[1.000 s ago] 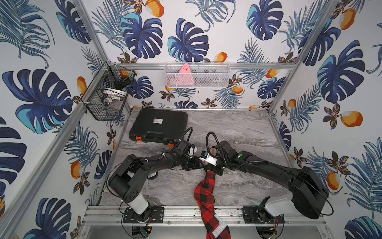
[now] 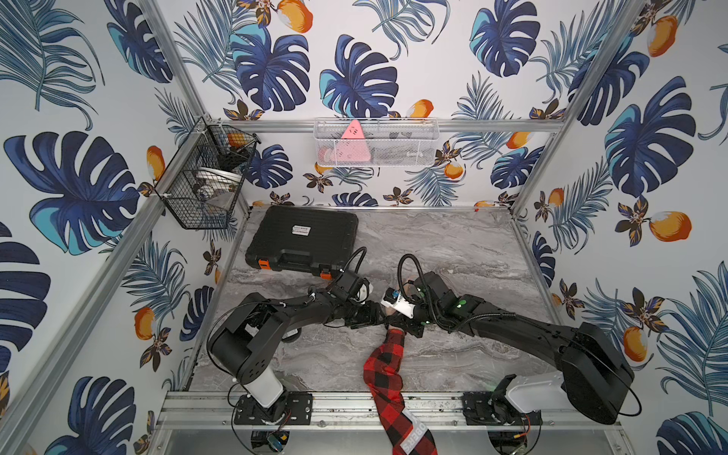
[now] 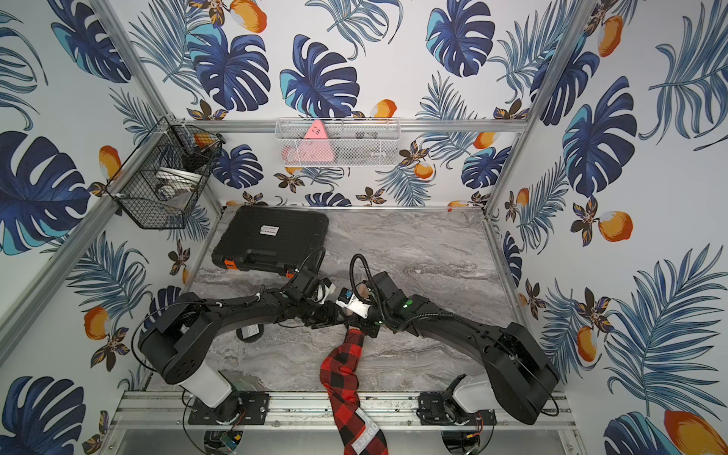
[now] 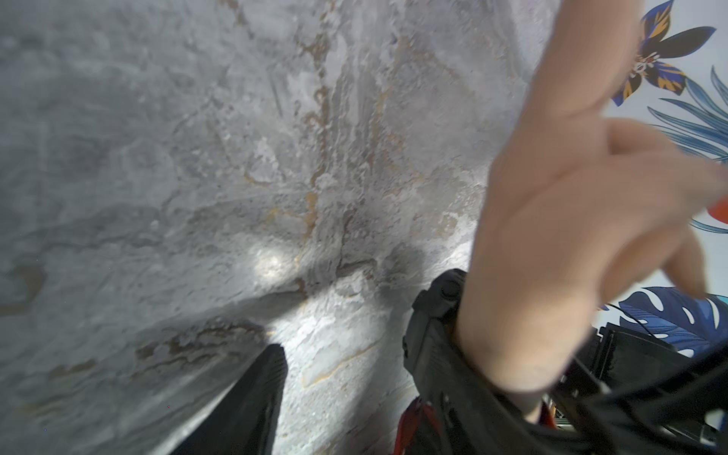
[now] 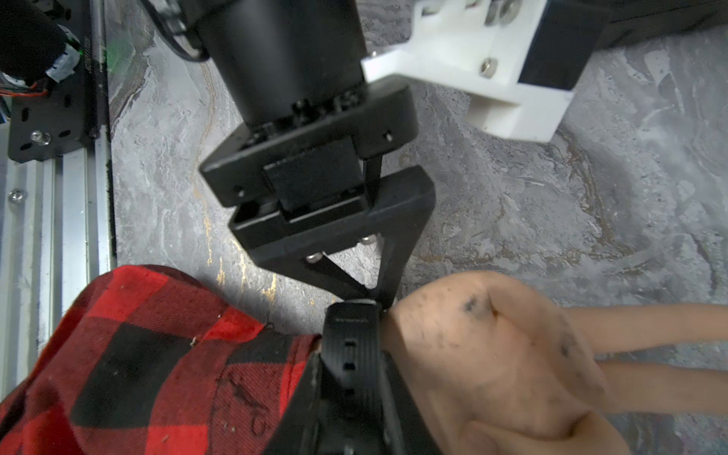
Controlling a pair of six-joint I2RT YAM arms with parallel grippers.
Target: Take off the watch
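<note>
A mannequin hand [image 4: 546,250] in a red-and-black checked sleeve [image 5: 182,356] wears a black watch. Its strap [image 5: 350,333], with a row of holes, goes round the wrist in the right wrist view. My right gripper is shut on the strap, a dark finger on either side of it. My left gripper is open; bare table shows between its fingers. In the left wrist view its right-hand finger is close beside the watch [image 4: 433,303]. In the right wrist view the left gripper's tips [image 5: 371,294] appear at the strap's upper end; contact is unclear.
A black case [image 2: 302,236] lies at the back left of the marble-look table. A round dark object [image 3: 250,332] sits in front of the left arm. Wire baskets [image 2: 377,144] hang on the walls. Free table lies at the back right.
The sleeve and my right gripper have shifted a little to the left together. My left gripper has moved only slightly and stays beside the wrist.
</note>
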